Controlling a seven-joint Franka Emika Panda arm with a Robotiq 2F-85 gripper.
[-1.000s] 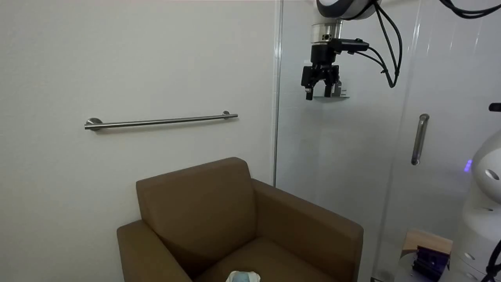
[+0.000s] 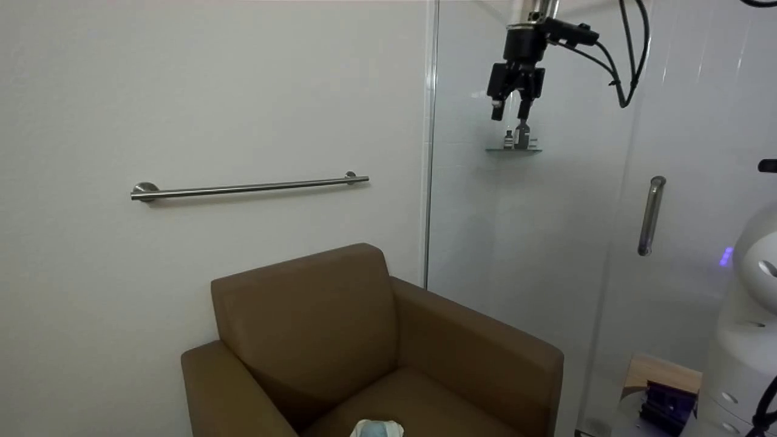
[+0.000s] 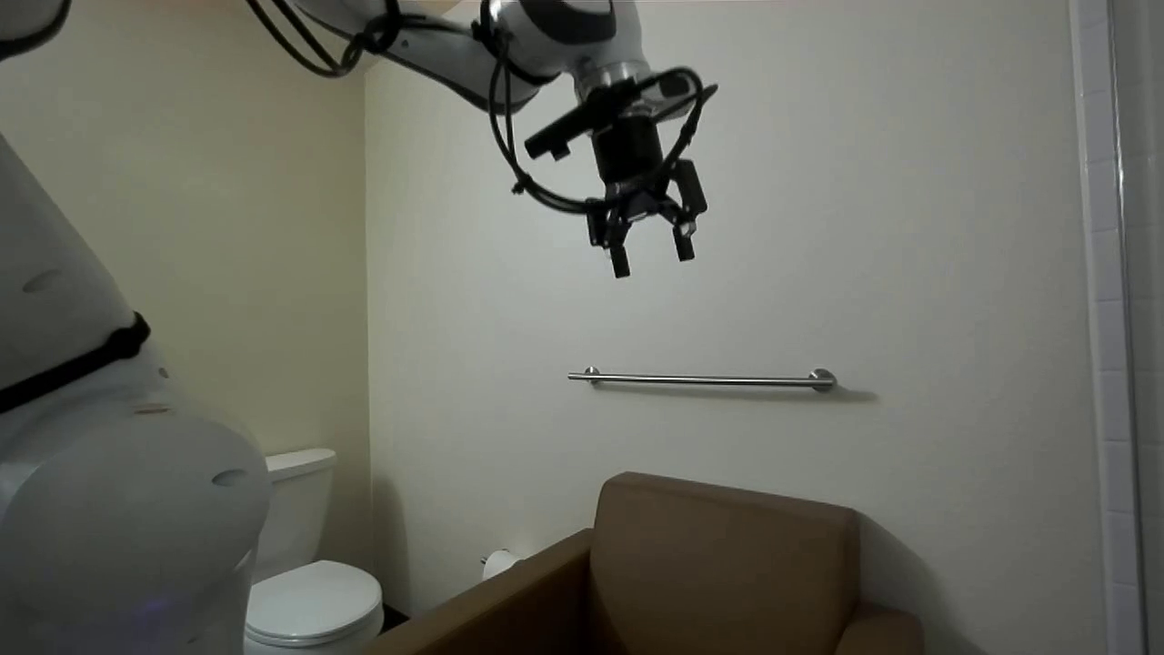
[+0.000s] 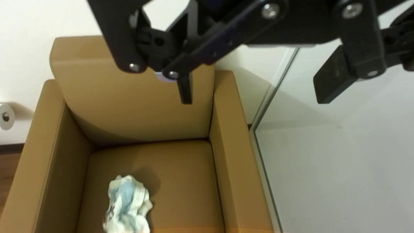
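Observation:
My gripper stands open, its two fingers wide apart and nothing between them. In exterior view 1 the gripper [image 2: 510, 119] hangs high up, pointing down, in front of the glass shower wall. Exterior view 2 has the gripper [image 3: 652, 267] well above the towel bar. A crumpled white and light blue cloth [image 4: 128, 204] lies on the seat of the brown armchair [image 4: 167, 171], far below the fingers. Only the cloth's top [image 2: 376, 429] shows at the bottom edge of exterior view 1.
A metal towel bar [image 2: 251, 189] is fixed to the wall behind the armchair. Small bottles [image 2: 522, 135] stand on a shelf behind the glass. A door handle [image 2: 652, 215] juts from the glass. A toilet [image 3: 311, 600] stands in the corner. The air around the gripper looks clear.
My gripper has moved up and to the right in exterior view 1, staying open. The armchair and the cloth have not moved.

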